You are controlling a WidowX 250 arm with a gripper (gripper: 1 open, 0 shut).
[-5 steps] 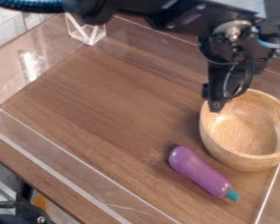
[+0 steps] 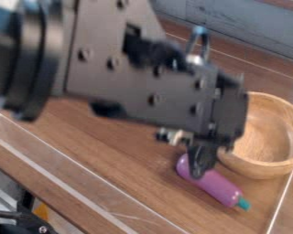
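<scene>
A purple toy eggplant (image 2: 216,188) with a teal stem lies on the wooden table, pointing diagonally toward the lower right. Just behind it, at the right, stands a wooden bowl (image 2: 271,151), partly hidden by the robot. My gripper (image 2: 200,155) hangs large and close to the camera, its tip over the upper-left end of the eggplant; it looks shut, with nothing seen between its fingers. Whether it touches the eggplant cannot be told.
Bare wood (image 2: 81,174) spreads to the left of the eggplant. A pale wall runs along the back, and the table's edge with hardware below it is at the lower left.
My gripper has come down and toward the camera, from above the bowl to over the eggplant's end. The eggplant and bowl look unmoved.
</scene>
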